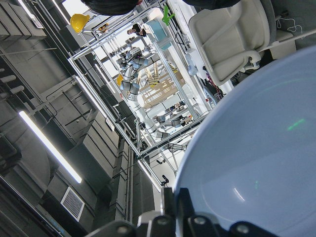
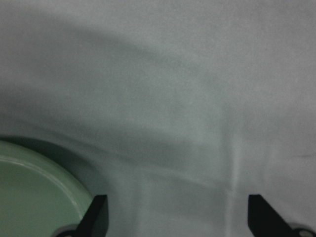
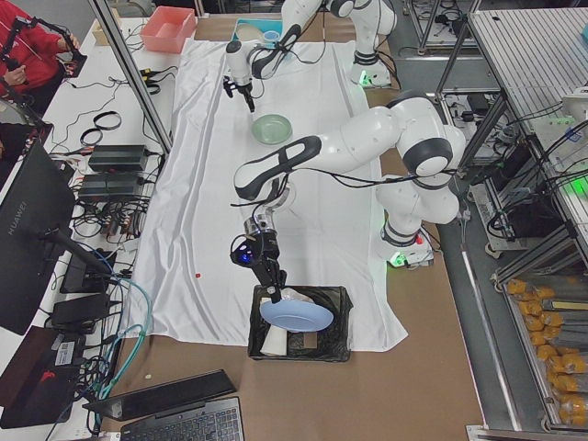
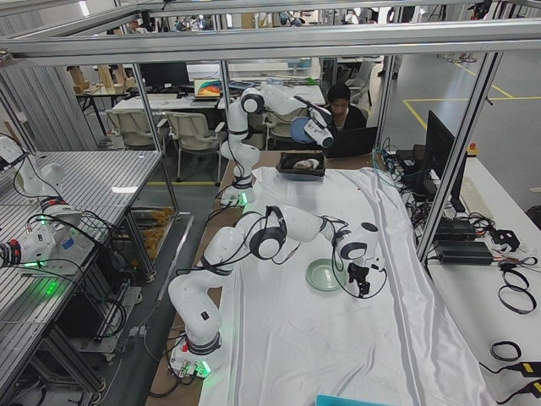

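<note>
My left gripper (image 3: 274,292) is shut on the rim of a blue plate (image 3: 299,317), held tilted over a black bin (image 3: 336,335). In the left wrist view the plate (image 1: 252,148) fills the right side, its edge between the fingers. My right gripper is open and empty above the white cloth (image 2: 197,89), with the green plate (image 2: 34,197) at its lower left. In the camera right view this green plate (image 4: 321,275) lies on the cloth beside that gripper (image 4: 361,283).
A light-blue container (image 4: 351,400) is at the right arm's end of the table. A laptop (image 3: 184,423) lies beyond the bin. Monitors, cables and equipment line one side. Much of the cloth between the arms is clear.
</note>
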